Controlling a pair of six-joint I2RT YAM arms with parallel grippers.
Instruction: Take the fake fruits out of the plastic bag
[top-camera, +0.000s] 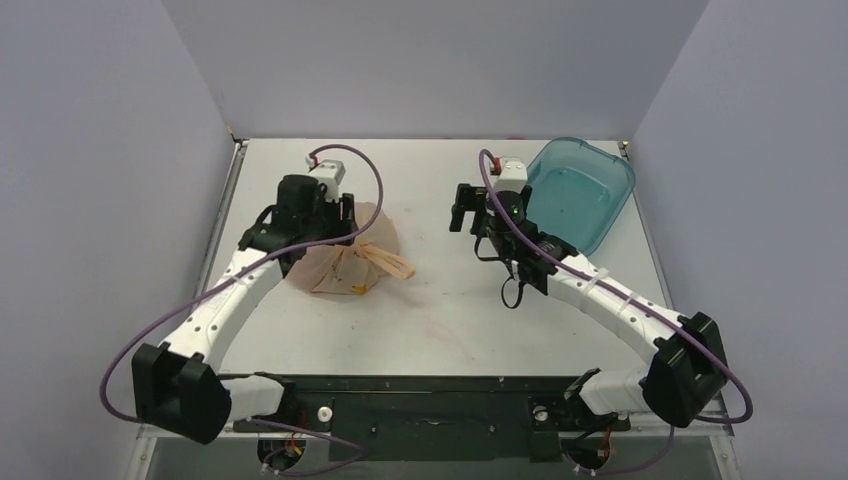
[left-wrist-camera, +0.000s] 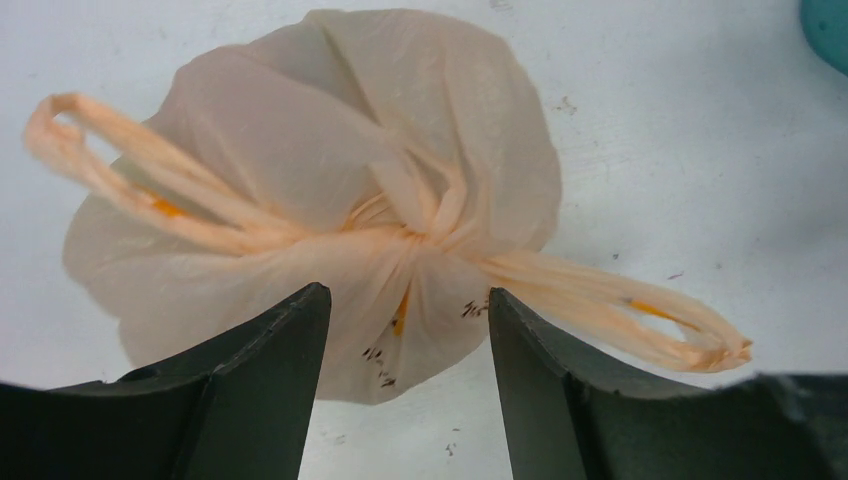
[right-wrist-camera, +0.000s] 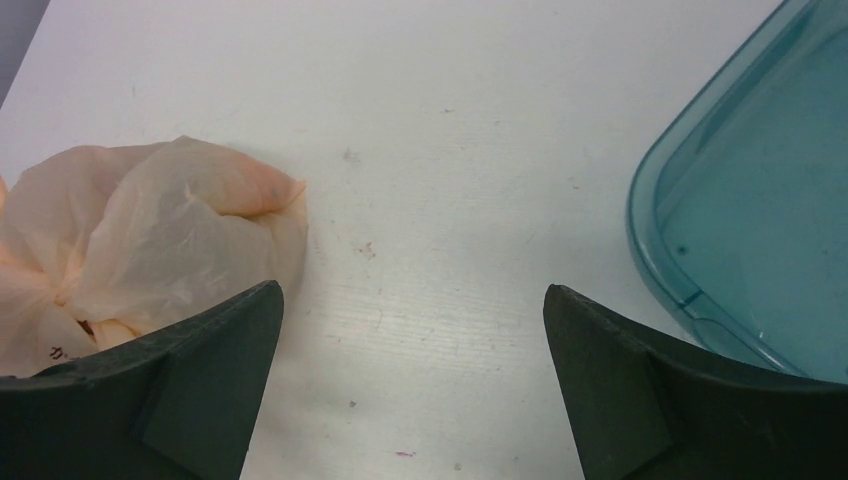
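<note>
A thin, peach-tinted plastic bag (top-camera: 330, 270) lies gathered on the left of the table. In the left wrist view the bag (left-wrist-camera: 400, 130) is bunched at its middle, with one handle loop (left-wrist-camera: 150, 180) at the left and another handle loop (left-wrist-camera: 640, 310) at the right. Orange glimpses show through the film; the fruits themselves are hidden. Above the bag, my left gripper is parted, with no bag film between its fingertips. My right gripper stands wide open over bare table, right of the bag, and nothing is between its fingers.
A teal plastic bin (top-camera: 580, 190) sits at the back right, close to my right gripper. Bare white table (top-camera: 430, 310) spreads between bag and bin. Grey walls (top-camera: 90, 150) close in the left, right and back.
</note>
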